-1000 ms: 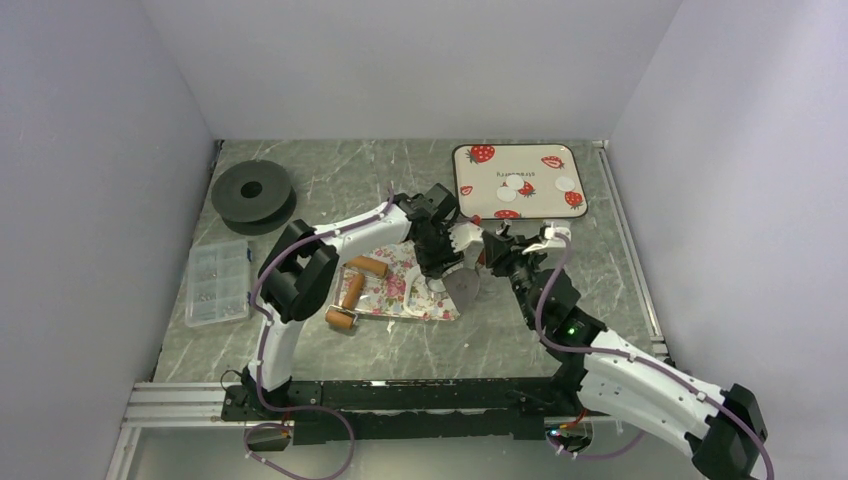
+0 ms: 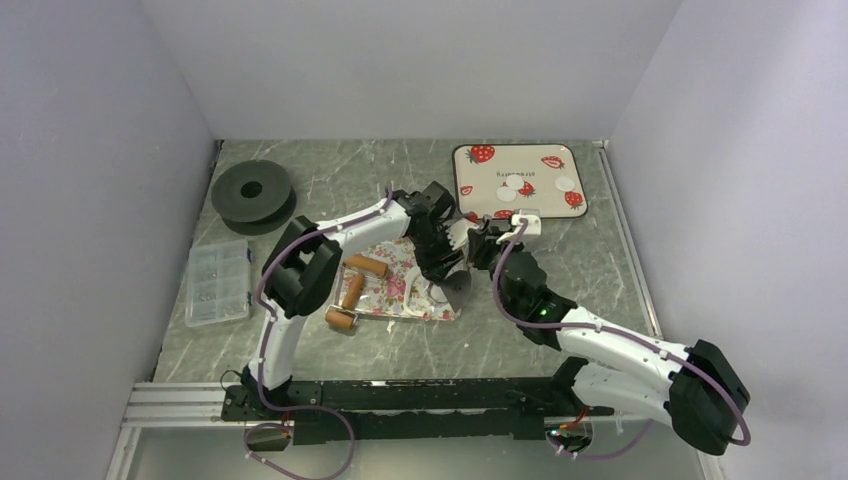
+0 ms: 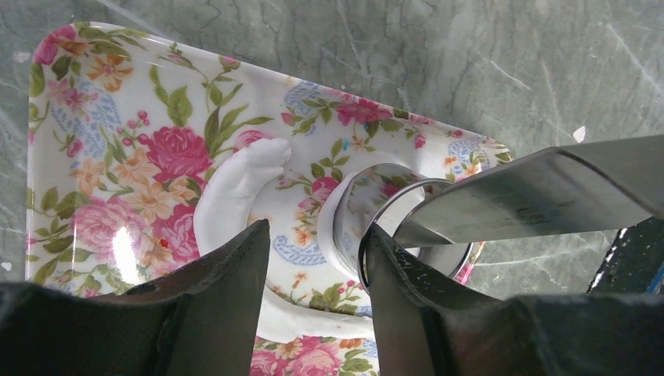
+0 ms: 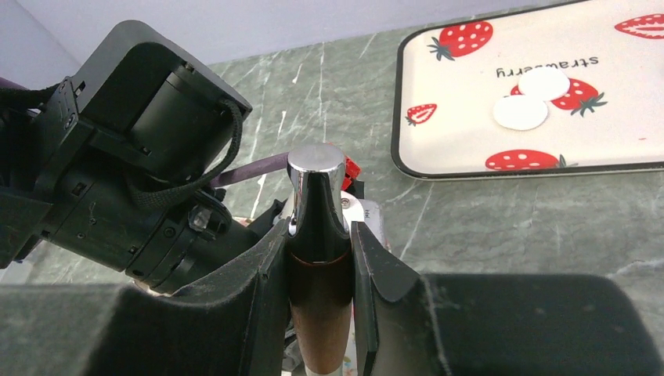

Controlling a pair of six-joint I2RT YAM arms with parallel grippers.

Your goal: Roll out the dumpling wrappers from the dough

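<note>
On the floral tray [image 3: 117, 180] lie a white dough strip [image 3: 219, 204] and, beside it, a metal ring cutter [image 3: 364, 204] with white dough at its base. My left gripper is open over them, its right finger at the cutter's rim. A steel blade [image 3: 532, 188] reaches over the cutter. In the right wrist view my right gripper has a wooden handle with a steel cap between its fingers, beside the left arm.
A strawberry board [image 2: 540, 190] with several white rounds is at the back right. Wooden rollers [image 2: 352, 290], a plastic box [image 2: 218, 285] and a dark round spool [image 2: 250, 195] are on the left.
My right arm has moved left and toward the back, closer to the left gripper, with the steel tool. The left arm is nearly still.
</note>
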